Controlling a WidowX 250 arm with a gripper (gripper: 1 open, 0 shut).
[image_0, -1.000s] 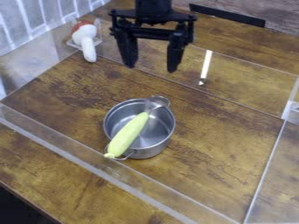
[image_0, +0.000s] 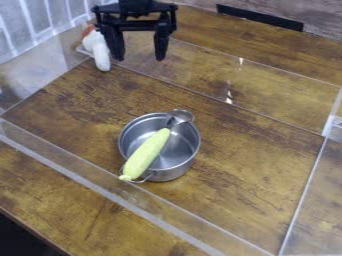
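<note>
My black gripper (image_0: 136, 47) hangs at the top left of the camera view, open, its two fingers apart with nothing visible between them. Just left of it stands a red and white object (image_0: 98, 50), partly behind the arm. Below, a steel pot (image_0: 181, 155) with wire handles holds a pale yellow-green elongated thing, like corn or a vegetable (image_0: 144, 155), lying slanted across it and over the front rim.
The wooden table (image_0: 261, 130) is clear right of the pot and between pot and gripper. Clear panels border the left and lower edges and the right side. A dark strip (image_0: 281, 20) lies at the back right.
My gripper has moved left and toward the back, away from the middle, closer to the red and white object. The pot and its contents are unchanged.
</note>
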